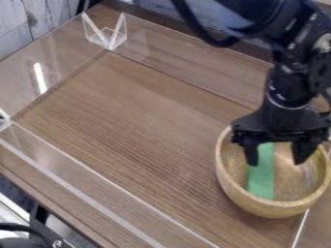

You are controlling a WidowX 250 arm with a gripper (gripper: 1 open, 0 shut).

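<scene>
A tan round bowl (237, 194) stands at the right of the wooden table, holding a green elongated object (260, 176). My black gripper (276, 152) is open over the bowl, its fingers at about rim height or just inside, above the upper part of the green object. The arm comes down from the top right and partly hides the back of the bowl.
The wooden table (130, 116) is clear across its middle and left. A clear plastic stand (105, 34) sits at the back left. Dark cables show at the lower left edge.
</scene>
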